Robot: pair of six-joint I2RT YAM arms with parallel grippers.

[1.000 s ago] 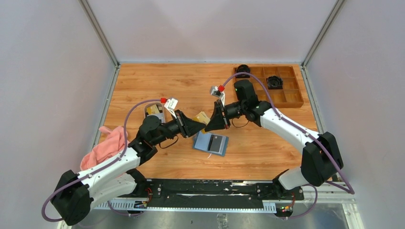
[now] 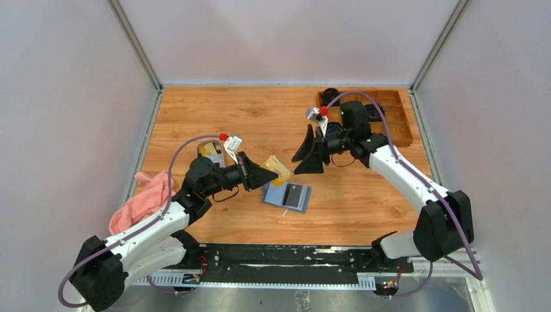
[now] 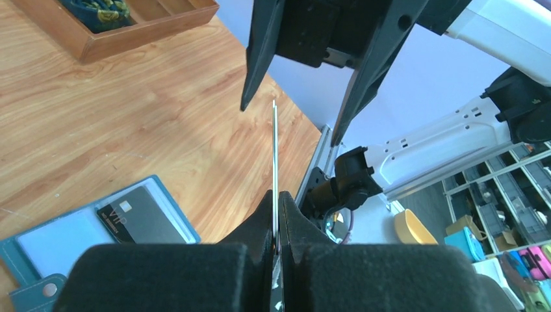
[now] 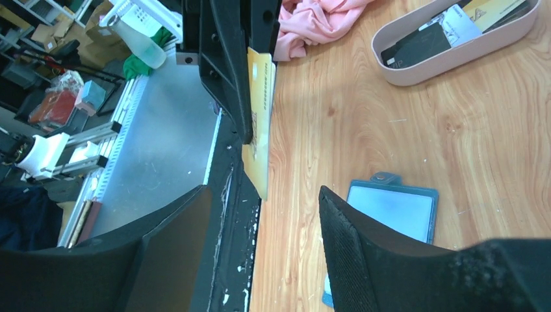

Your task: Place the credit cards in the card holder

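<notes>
A yellow card [image 2: 278,171] juts out from my left gripper [image 2: 273,176], which is shut on it above the table. Seen edge-on in the left wrist view, the card [image 3: 275,162] stands upright between the closed fingers. To its right, my right gripper [image 2: 296,165] is open and apart from the card, with nothing between its fingers. In the right wrist view the card [image 4: 261,123] lies beyond the gap of the right gripper. Below them the blue card holder [image 2: 276,194] lies open on the table, a dark card [image 3: 141,216] in one side.
A pink bin [image 4: 416,77] with several cards stands at the left, behind a pink cloth [image 2: 148,200]. The wooden compartment tray [image 2: 394,132] is at the back right, partly behind the right arm. The table's middle back is clear.
My right gripper has opened from around the card's right end and drawn back to the right. The left gripper has shifted only slightly and still has the card.
</notes>
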